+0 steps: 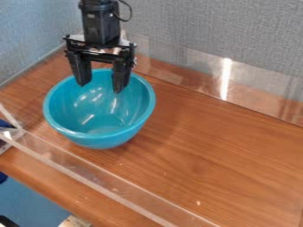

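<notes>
A turquoise plastic bowl (99, 120) sits on the wooden table at the left of the view. My black gripper (101, 73) hangs over the bowl's back rim from the wrist above, its two fingers spread wide and open. Nothing shows between them, and the bowl looks empty.
The wooden table (225, 160) is clear to the right, backed by grey padded walls and a clear strip. Another clear strip runs along the front left edge, with small blue items partly visible at the left border.
</notes>
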